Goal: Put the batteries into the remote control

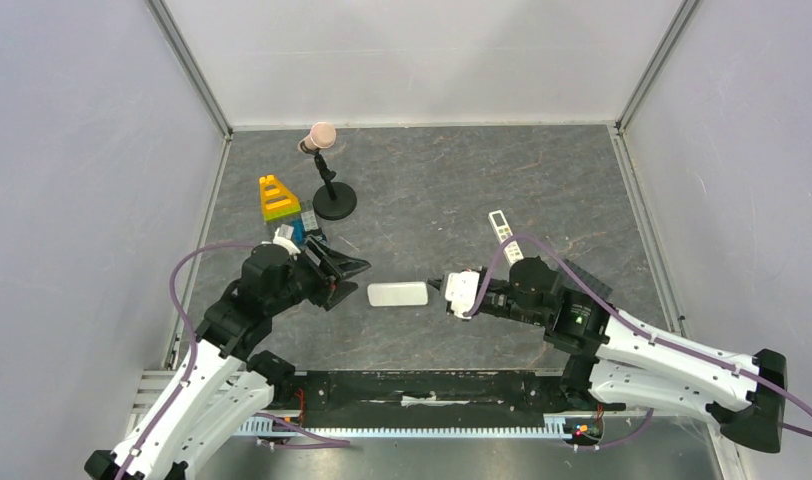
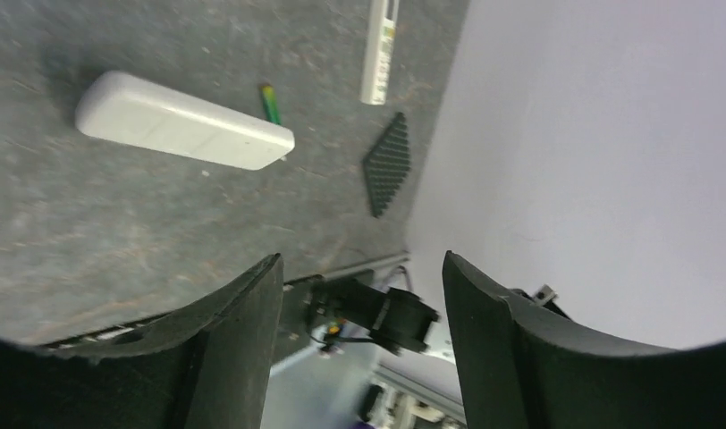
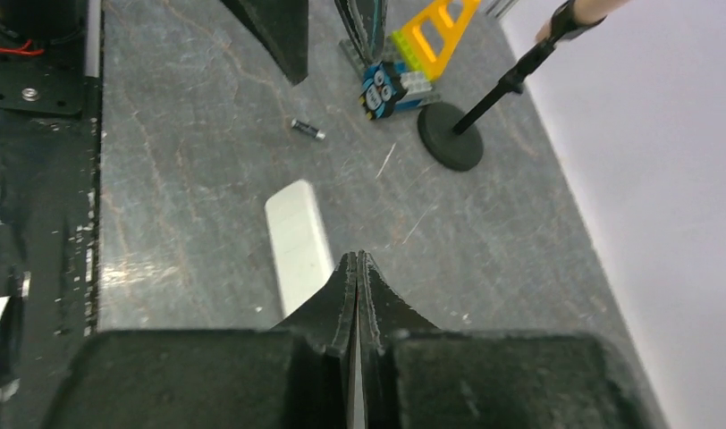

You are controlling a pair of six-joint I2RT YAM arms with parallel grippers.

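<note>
A white remote (image 1: 398, 294) is in the air above the grey table between the grippers, held by neither, plain side up, its buttons not visible (image 2: 184, 121) (image 3: 297, 240). My left gripper (image 1: 344, 276) is open just left of it, nothing between its fingers. My right gripper (image 1: 434, 284) is at its right, shut with nothing showing between its fingertips. A small dark battery (image 3: 308, 130) lies beyond the remote in the right wrist view. A green battery (image 2: 271, 105) shows behind it in the left wrist view.
A second remote (image 1: 504, 235) lies at right by a dark mat (image 1: 587, 285). At left stand a black stand (image 1: 334, 200) with a pink top, a yellow piece (image 1: 278, 198) and a blue box (image 3: 384, 88). The table's back middle is clear.
</note>
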